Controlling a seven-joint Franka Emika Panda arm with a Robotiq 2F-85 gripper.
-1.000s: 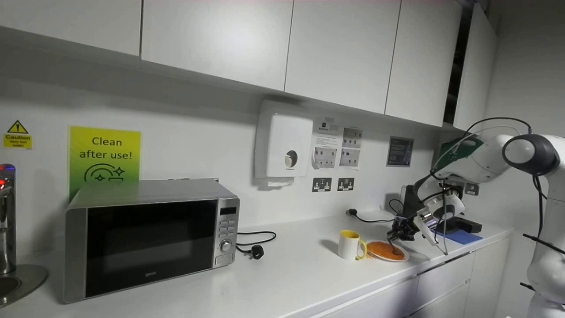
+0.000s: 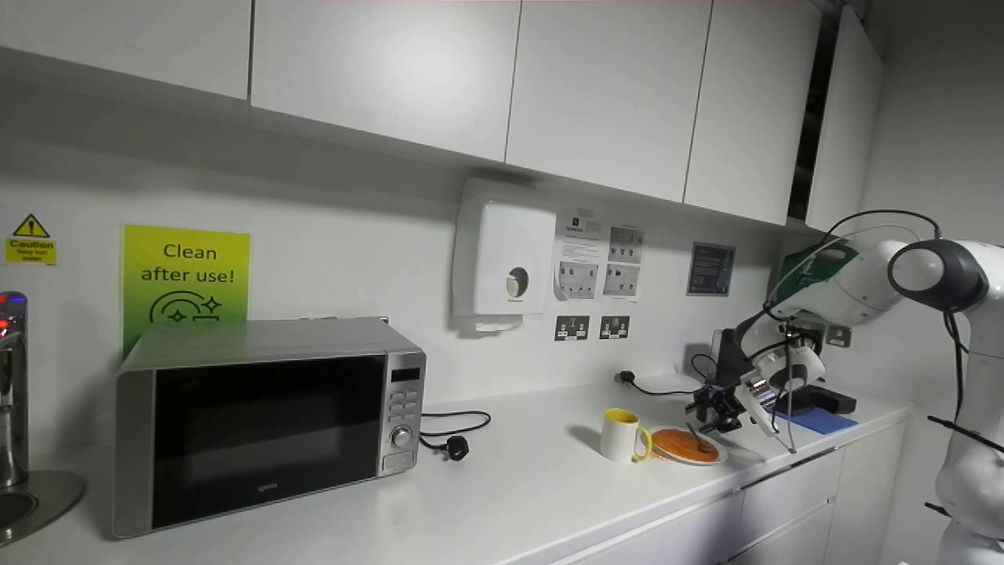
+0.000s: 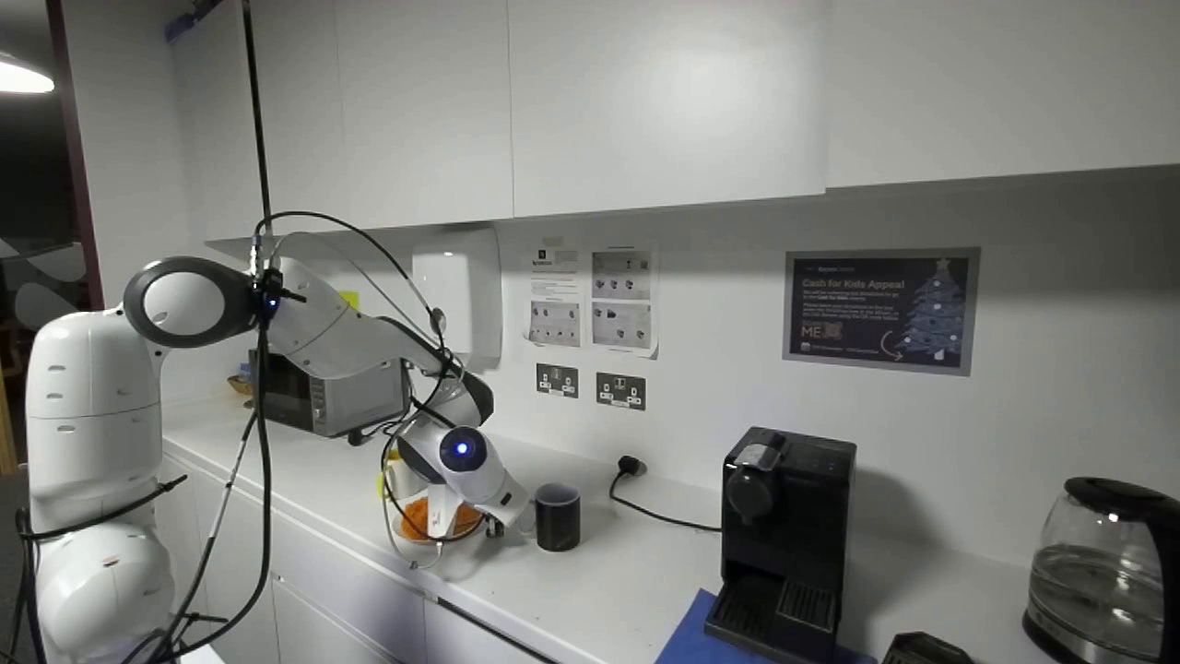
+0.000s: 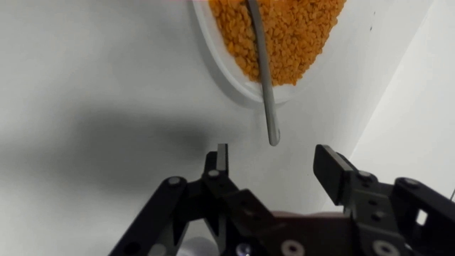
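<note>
A white plate heaped with orange lentils lies on the counter. The grey handle of a utensil crosses the lentils and sticks out over the plate's rim. My gripper stands open, its two black fingers well apart. The handle's end is just ahead of the gap in the wrist view, with nothing held. In exterior view 1 the gripper is low over the right side of the plate. The arm hides the fingers in exterior view 2.
A white mug with yellow inside stands left of the plate. A dark cup stands beside the gripper, with a coffee machine farther right. The microwave is far left. Counter between microwave and mug is mostly clear.
The gripper's fingers have spread apart in exterior view 1. The arm has barely shifted; plate and mug are unmoved.
</note>
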